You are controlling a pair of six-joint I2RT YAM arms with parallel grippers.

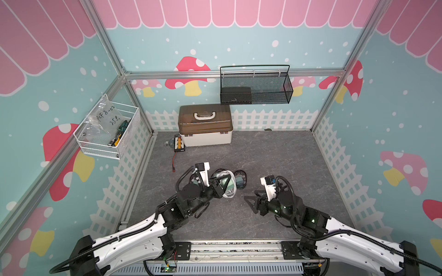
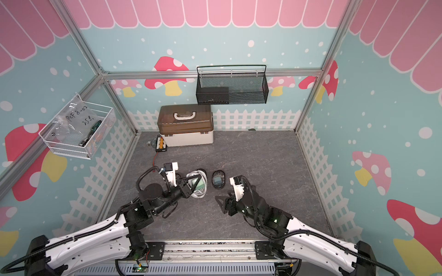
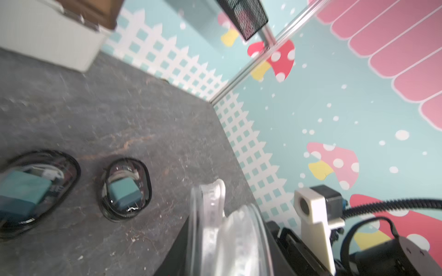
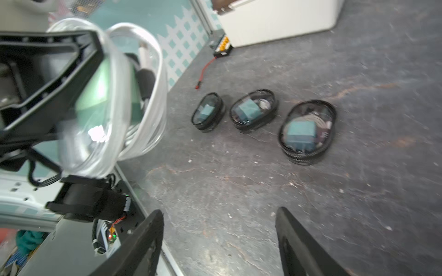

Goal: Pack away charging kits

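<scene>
Clamped in my left gripper is a white-rimmed clear charging kit with a green block inside, raised above the table; in the left wrist view its pale rim hides the fingertips. Three black-rimmed charging kits lie flat on the grey table: a right one, a middle one and a left one, each with a teal block under clear film. To the right of the held kit, my right gripper stands open and empty above bare table.
A brown-lidded white toolbox stands closed at the back, beside a small black-and-orange part with a red cable. A black mesh basket hangs on the back wall, a white wire basket at left. The table's right side is clear.
</scene>
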